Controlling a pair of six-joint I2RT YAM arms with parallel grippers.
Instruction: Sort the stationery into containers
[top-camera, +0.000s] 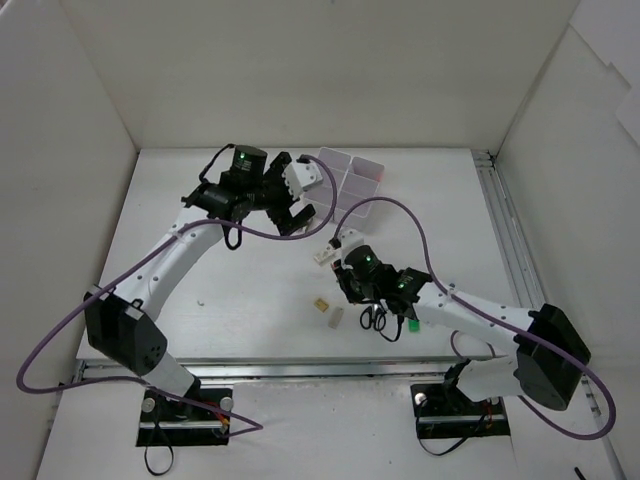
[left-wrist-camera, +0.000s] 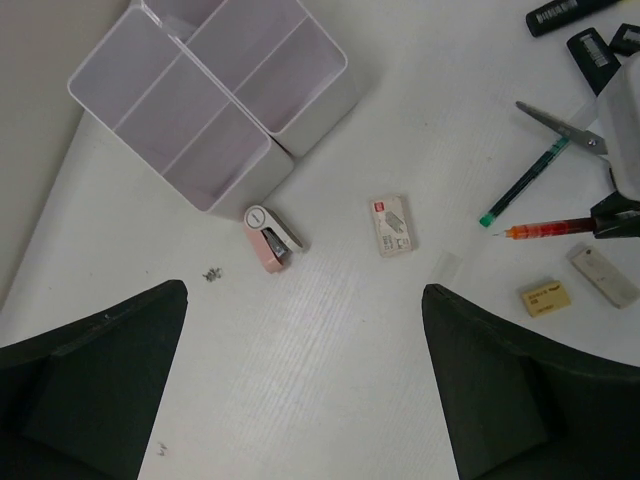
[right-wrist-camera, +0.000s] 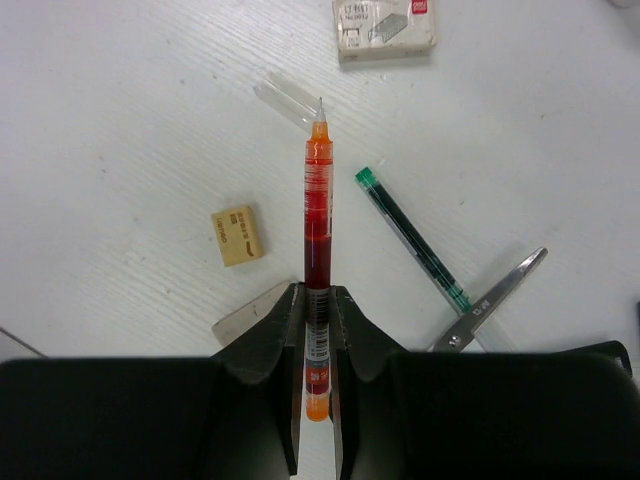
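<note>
My left gripper (top-camera: 300, 215) hangs open near the divided container (top-camera: 355, 185); in the left wrist view a pink-and-white stapler (left-wrist-camera: 268, 243) lies below that container. My right gripper is shut on an orange-red pen (right-wrist-camera: 318, 200), held upright in its view. Beneath it lie a white box (right-wrist-camera: 385, 35) of staples, a tan eraser (right-wrist-camera: 237, 235), a grey block (right-wrist-camera: 240, 320), a green pen (right-wrist-camera: 410, 234), scissors (right-wrist-camera: 500, 290) and a clear piece (right-wrist-camera: 285, 98).
Black markers (left-wrist-camera: 550, 15) lie right of the scissors. A green item (top-camera: 414, 325) sits near the front edge. The table's left part (top-camera: 170, 220) is clear apart from my left arm. White walls enclose the back and sides.
</note>
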